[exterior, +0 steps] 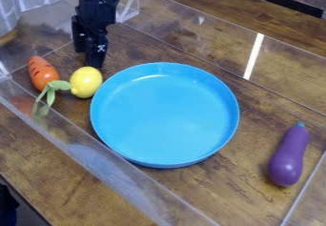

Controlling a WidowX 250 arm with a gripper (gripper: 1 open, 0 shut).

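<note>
The black gripper [91, 41] is at the upper left of the camera view, low over the wooden surface, just behind a yellow lemon-like object [86, 82]. It stands open, though its fingers are dark and small. An orange carrot with green leaves [44, 75] lies left of the yellow object. A large blue plate [165, 113] occupies the middle, and a purple eggplant [288, 155] lies at the right.
Clear transparent walls [128, 196] border the area along the left and lower edges. Bare wood [216, 39] is free behind and right of the plate.
</note>
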